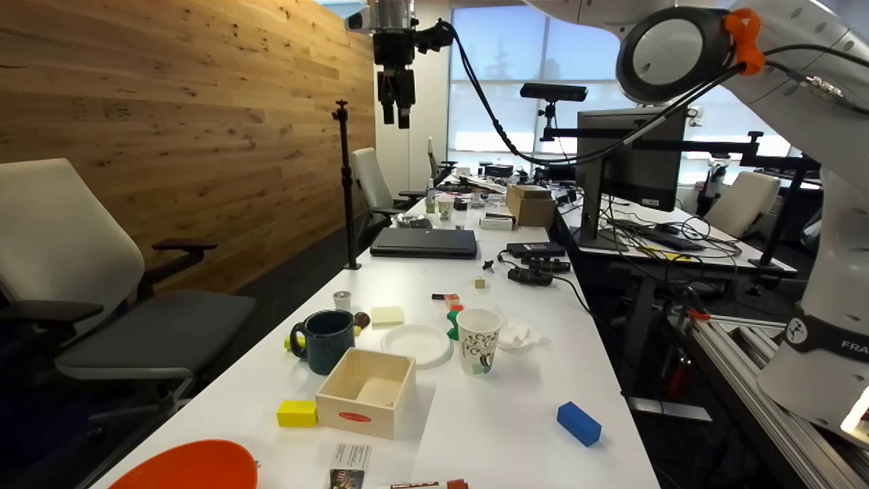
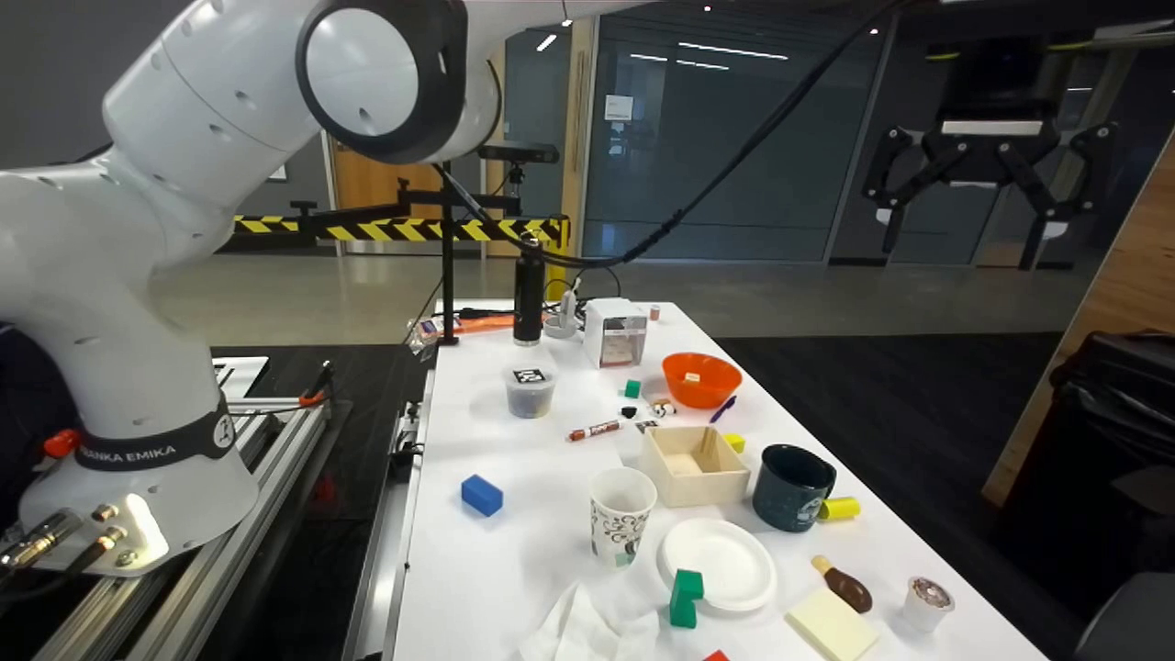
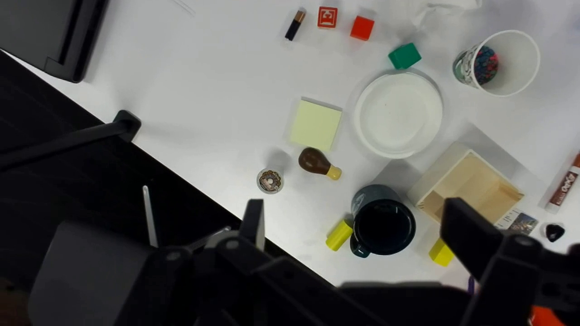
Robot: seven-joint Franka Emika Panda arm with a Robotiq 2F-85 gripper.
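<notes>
High above the table hangs my gripper (image 2: 958, 244), its fingers spread wide with nothing between them. In the wrist view a dark mug (image 3: 383, 222) lies below, between the two fingertips as seen from above. A yellow cylinder (image 3: 339, 234) rests by the mug's handle, and an open wooden box (image 3: 473, 182) is beside it. Farther off are a white plate (image 3: 399, 114), a paper cup (image 3: 511, 62) with small coloured bits inside, a brown maraca-like toy (image 3: 315, 161), a pale sticky-note pad (image 3: 316, 125) and a coffee pod (image 3: 270, 180).
A blue block (image 2: 481, 495) sits alone near the table edge on the robot's side. An orange bowl (image 2: 701, 381), a lidded tub (image 2: 530, 392) and a marker (image 2: 595, 431) lie beyond the box. A thin black post (image 1: 347, 187) rises at the table's edge.
</notes>
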